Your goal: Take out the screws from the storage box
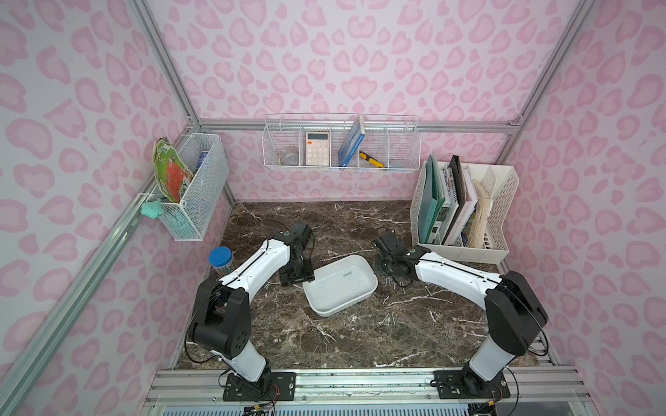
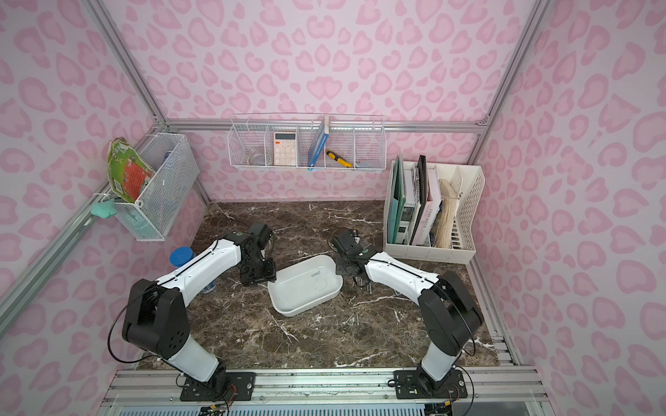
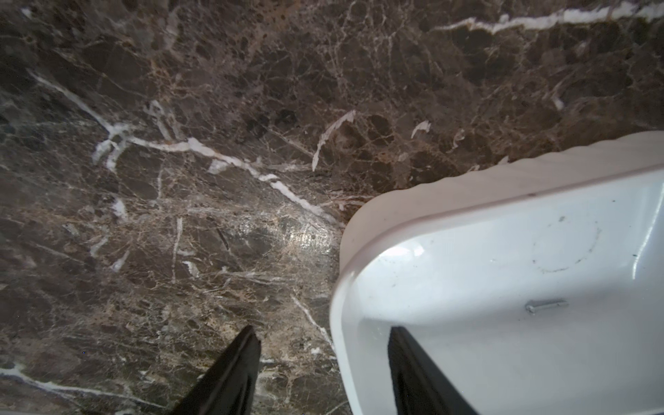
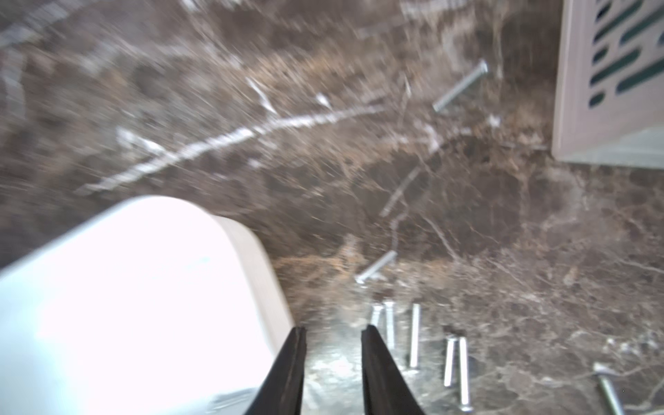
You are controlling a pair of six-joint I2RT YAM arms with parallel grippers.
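The white storage box point(image 1: 315, 305) lies on the marble table between both arms. In the left wrist view a single small screw point(image 3: 546, 305) rests on its floor. My left gripper is open above the box's left wall, one finger to each side of the rim point(image 3: 337, 304). Close to the box's right end is my right gripper, its fingers apart with nothing between them. Loose screws lie on the table to the right of the box, among them a short one point(image 4: 377, 267), a longer one point(image 4: 415, 335) and one farther back point(image 4: 460, 86).
A white file rack point(image 1: 461, 251) with books stands at the back right. A blue-lidded jar point(image 1: 220, 256) is behind the left arm. Wire baskets point(image 1: 281, 166) hang on the walls. The front of the table is open.
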